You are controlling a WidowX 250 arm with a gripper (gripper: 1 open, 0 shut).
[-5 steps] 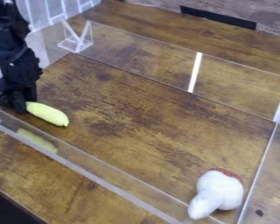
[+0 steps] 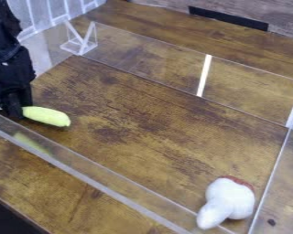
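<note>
At the left of the camera view my black gripper point(image 2: 17, 105) is low on the wooden surface, shut on the near end of a pale yellow-green elongated object point(image 2: 47, 116), which points to the right along the inside of the clear front wall. The fingertips are dark and partly hidden by the object and the wall. A white plush-like object point(image 2: 229, 201) with a red patch lies at the front right, well apart from my gripper.
Clear low walls point(image 2: 124, 196) enclose the wooden work area point(image 2: 156, 128). A white strip point(image 2: 205, 76) runs across the back part. The middle of the area is bare.
My gripper and the yellow-green object have shifted slightly to the left and up in the view. The white object has not moved.
</note>
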